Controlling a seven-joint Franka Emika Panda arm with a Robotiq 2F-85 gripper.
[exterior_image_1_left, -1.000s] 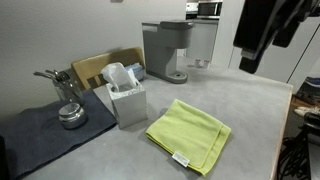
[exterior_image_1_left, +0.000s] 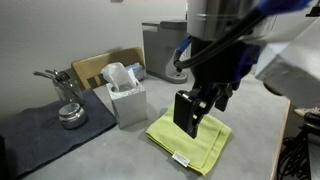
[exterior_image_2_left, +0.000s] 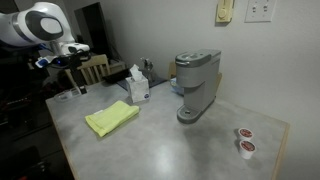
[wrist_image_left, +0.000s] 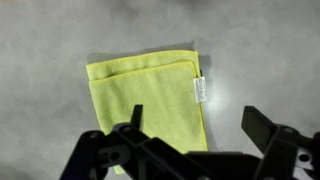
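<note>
A folded yellow-green cloth (exterior_image_1_left: 185, 142) lies flat on the grey table, a white tag (wrist_image_left: 199, 90) on one edge. In the wrist view the cloth (wrist_image_left: 150, 98) is seen from above, its folded layers slightly offset. My gripper (exterior_image_1_left: 203, 112) is open and hangs above the cloth, with clear air between. Seen from the wrist, the left finger (wrist_image_left: 137, 117) overlaps the cloth, while the right finger (wrist_image_left: 256, 124) is over bare table. Nothing is held. The second exterior view has the cloth (exterior_image_2_left: 111, 118) at the table's left side, below the arm.
Behind the cloth stands a white tissue box (exterior_image_1_left: 127, 104). A grey coffee machine (exterior_image_2_left: 199, 85) is at the back, and two small pods (exterior_image_2_left: 246, 149) sit far right. A dark mat (exterior_image_1_left: 55, 138) carries a metal pot (exterior_image_1_left: 72, 115). The table's middle (exterior_image_2_left: 190, 150) is bare.
In exterior view 1 my gripper has come down and left, from the upper right to over the cloth. The cloth has not moved.
</note>
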